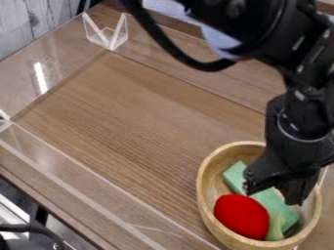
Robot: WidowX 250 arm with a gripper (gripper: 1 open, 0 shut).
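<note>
A round wooden bowl (pixel 209 186) at the bottom right holds a red rounded object (pixel 240 215) and a green piece (pixel 269 203) with a paler green part at its lower end. My black gripper (pixel 276 178) reaches down from the upper right into the back of the bowl, over the green piece. Its fingertips are dark and overlap each other from this angle, so whether they are open or shut is unclear.
The wooden table (pixel 124 127) is bare across the middle and left. A clear plastic bracket (pixel 107 31) sits at the far upper left. A pale blue patch at the top is part of my arm.
</note>
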